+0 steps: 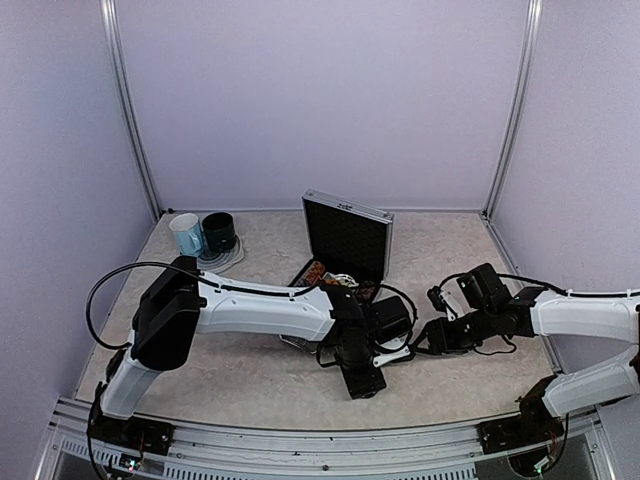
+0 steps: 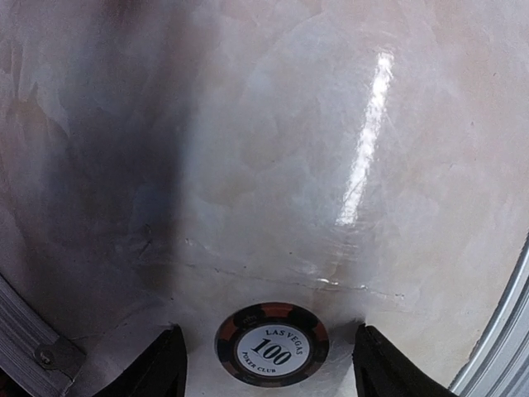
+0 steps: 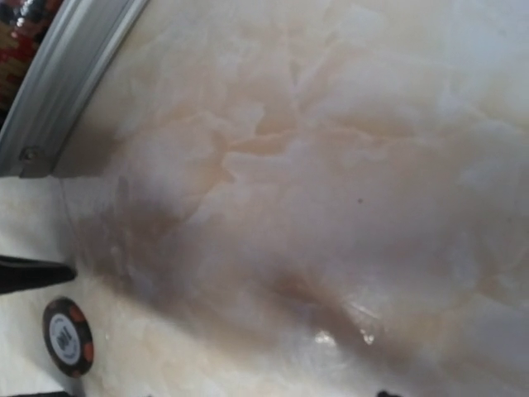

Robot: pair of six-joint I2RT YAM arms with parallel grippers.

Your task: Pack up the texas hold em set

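A black poker chip (image 2: 273, 343) marked 100 lies on the marbled table between the open fingers of my left gripper. The chip (image 3: 68, 337) also shows in the right wrist view, beside black fingers at the left edge. In the top view, the open silver case (image 1: 346, 235) holds chips and stands behind my left arm, which hides much of it. My right gripper (image 1: 432, 340) is low on the table just right of the left one; whether it is open is unclear.
A light blue mug (image 1: 186, 233) and a dark mug (image 1: 219, 231) stand on saucers at the back left. The table is bare at the back right and front left.
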